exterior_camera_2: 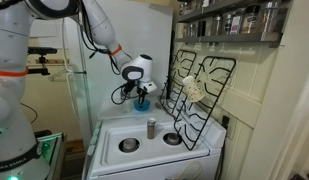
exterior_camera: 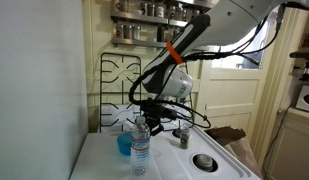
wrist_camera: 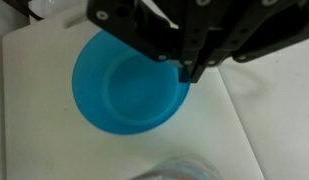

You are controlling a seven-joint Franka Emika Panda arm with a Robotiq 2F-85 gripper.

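Note:
A round blue bowl [exterior_camera: 124,143] stands on the white counter, behind a clear water bottle [exterior_camera: 140,150]. Seen from above in the wrist view, the blue bowl [wrist_camera: 134,92] looks empty. My gripper is shut at the bowl's right rim, its tips overlapping that rim in the picture. Whether the thin rim is pinched between the fingers does not show. From the second exterior view, the gripper [exterior_camera_2: 142,100] hangs over the blue bowl [exterior_camera_2: 143,107]. Only a blurred top of the bottle [wrist_camera: 182,169] shows at the wrist view's lower edge.
A stove top [exterior_camera_2: 144,150] with dark burners and a small metallic canister [exterior_camera_2: 151,128] occupy the counter nearby. The black wire rack [exterior_camera_2: 207,92] stands against the wall, below shelves of jars [exterior_camera: 154,10]. A white wall closes off the left side.

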